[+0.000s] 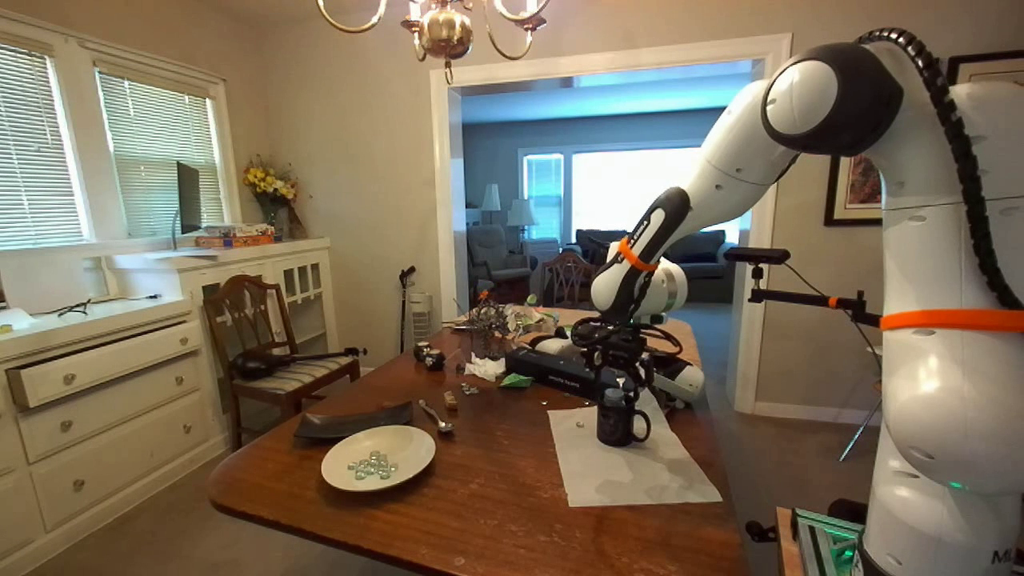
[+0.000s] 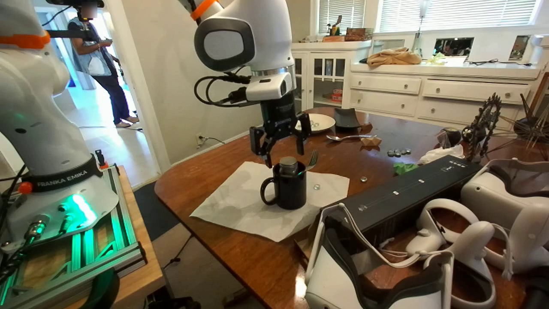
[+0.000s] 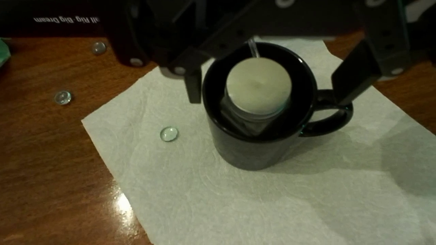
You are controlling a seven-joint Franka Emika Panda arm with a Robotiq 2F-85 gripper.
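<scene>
A black mug point(image 2: 291, 190) stands upright on a white paper sheet point(image 2: 234, 203). Inside it is a small jar with a pale lid point(image 3: 258, 85), the lid standing about level with the rim or a little above. A fork point(image 2: 312, 160) leans in the same mug, its tines sticking out. My gripper point(image 2: 284, 156) points down just over the mug, open, holding nothing. In the wrist view one of its fingers point(image 3: 194, 86) appears left of the lid and the other over the handle side; whether either touches the mug cannot be told.
One glass bead point(image 3: 169, 134) lies on the paper beside the mug. A long black box point(image 2: 396, 193) and white headsets point(image 2: 381, 268) crowd one side. Farther off are a white plate point(image 1: 336, 467) of glass beads, a dark tray point(image 1: 350, 422) and a spoon point(image 1: 437, 417).
</scene>
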